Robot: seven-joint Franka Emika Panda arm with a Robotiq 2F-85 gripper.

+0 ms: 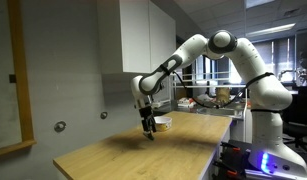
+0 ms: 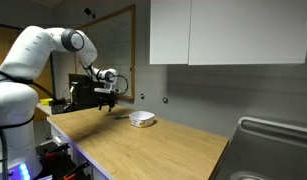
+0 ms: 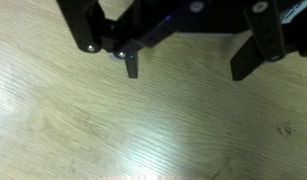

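Observation:
My gripper hangs above the wooden table, left of a white basket in the first exterior view. Its fingers stand wide apart in the wrist view, where only bare wood grain shows between the dark fingers. In the second exterior view the white basket sits upright on the table, with the gripper above and to its left. A small dark thing lies on the wood beside the basket, too small to make out.
Much of the wooden table is bare, notably the stretch on the far side of the basket from the arm. White cabinets hang over the back of the table. A sink stands beyond one table end.

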